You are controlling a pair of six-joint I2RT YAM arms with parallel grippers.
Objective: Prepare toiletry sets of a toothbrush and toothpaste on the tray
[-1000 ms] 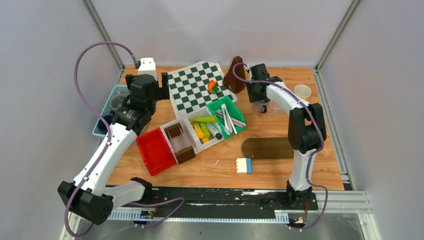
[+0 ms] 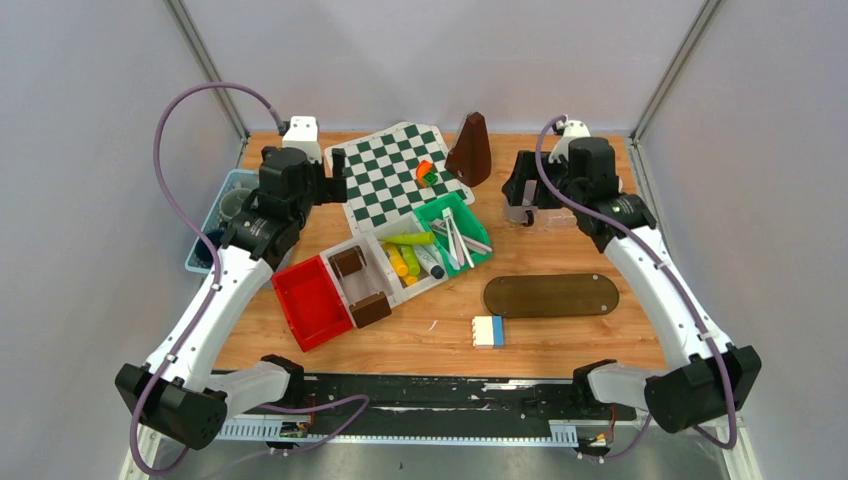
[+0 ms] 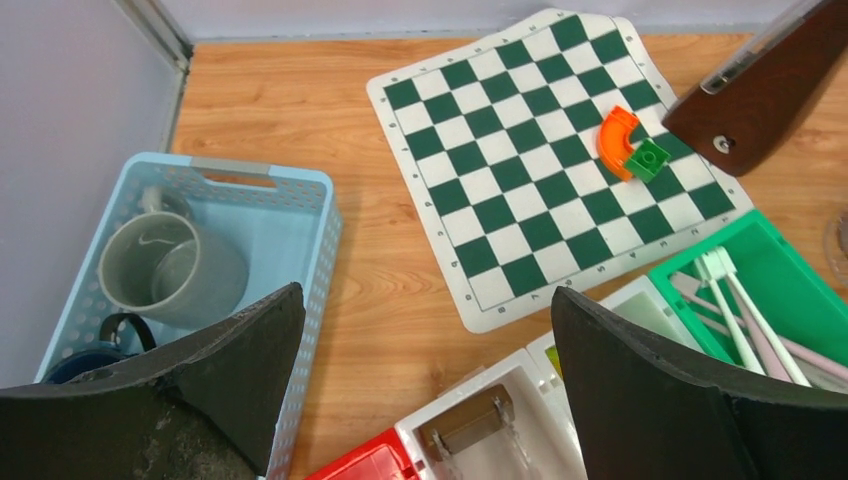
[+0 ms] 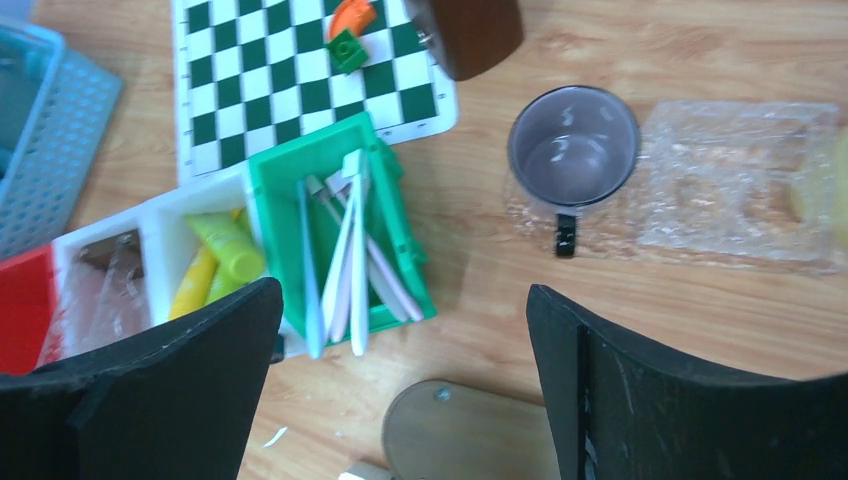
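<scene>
Several toothbrushes (image 4: 355, 250) lie in a green bin (image 4: 398, 220), white, pale blue and pinkish ones among them. In the white compartment alongside, yellow and green toothpaste tubes (image 4: 225, 245) are piled with a white one (image 2: 430, 262). A dark grey mug (image 4: 570, 150) stands upright on a clear plastic tray (image 4: 735, 180) at the right. My right gripper is raised over that side, open and empty. High near the blue basket, my left gripper also stands open with nothing between its fingers.
A brown oval board (image 2: 550, 296) and a small white-blue block (image 2: 488, 331) lie near the front. Left are a red bin (image 2: 312, 303) and a blue basket (image 3: 325, 220) with mugs. A checkered board (image 3: 540, 150) and brown stand (image 2: 470, 150) occupy the back.
The right arm has swung to the right, and its gripper has come away from above the mug, still empty. My left gripper has shifted slightly right. The bins have not moved.
</scene>
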